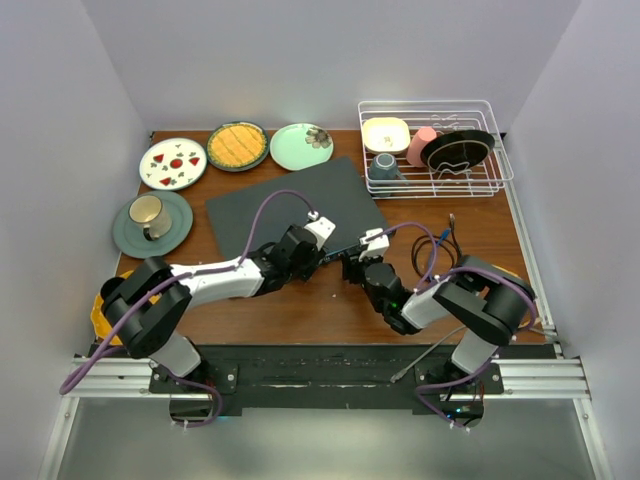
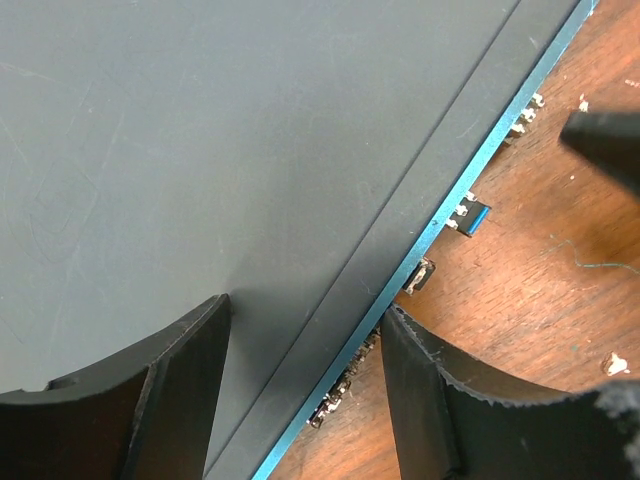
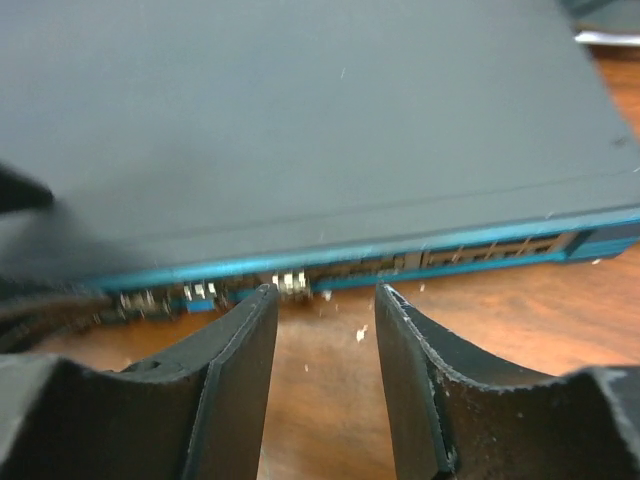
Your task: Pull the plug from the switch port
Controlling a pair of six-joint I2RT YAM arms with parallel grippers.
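The dark grey switch (image 1: 280, 195) lies flat on the wooden table, its blue-edged port side (image 2: 440, 215) toward the front. My left gripper is open over that front edge, one finger above the top face, the other at the ports. My right gripper stands open just in front of the port row (image 3: 480, 250), slightly right of the left gripper. Small metal connectors show along the ports in both wrist views; I cannot tell which is a plug.
A wire dish rack (image 1: 470, 180) stands at back right, plates along the back left, a mug (image 1: 150, 215) on a plate at left. A coiled cable (image 1: 450, 255) lies to the right.
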